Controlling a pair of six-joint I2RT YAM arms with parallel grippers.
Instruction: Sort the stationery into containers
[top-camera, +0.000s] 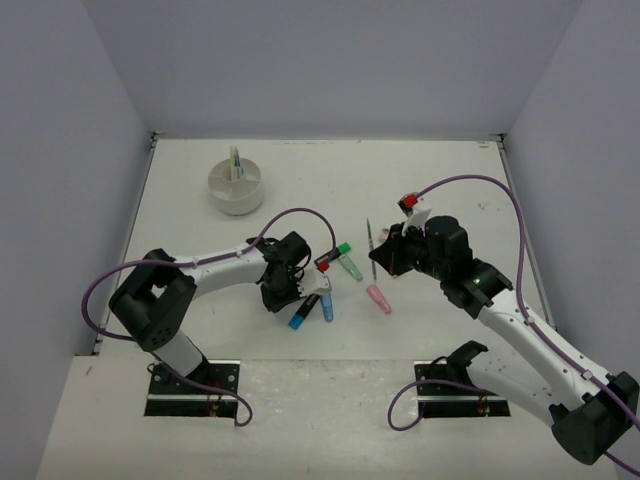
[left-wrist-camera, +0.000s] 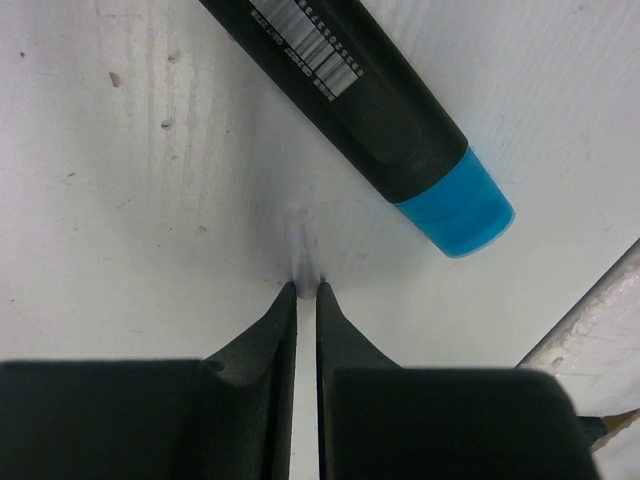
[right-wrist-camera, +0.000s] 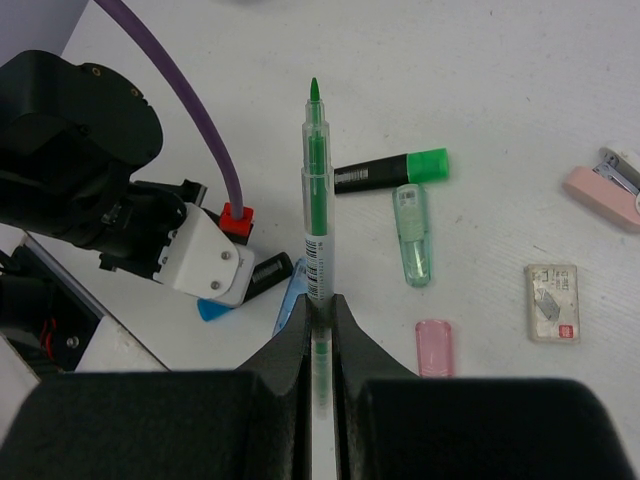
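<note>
In the top view, a black marker with a blue end (top-camera: 296, 322) lies on the table beside my left gripper (top-camera: 272, 308). In the left wrist view, that marker (left-wrist-camera: 375, 110) lies beyond the fingertips, apart from them. My left gripper is nearly fully shut, and a small clear pen cap is held between its fingertips. My right gripper is shut on a slim green pen (right-wrist-camera: 318, 190), held lengthwise above the table. A round white cup (top-camera: 236, 195) at the back left holds several pens (top-camera: 236, 163).
A black marker with a green cap (right-wrist-camera: 428, 165), a green tube (right-wrist-camera: 412, 235), a pink item (right-wrist-camera: 434, 348), a small box (right-wrist-camera: 553, 303) and a pink stapler (right-wrist-camera: 603, 198) lie on the table. A blue item (top-camera: 327, 306) is near the left gripper. The table's back middle is clear.
</note>
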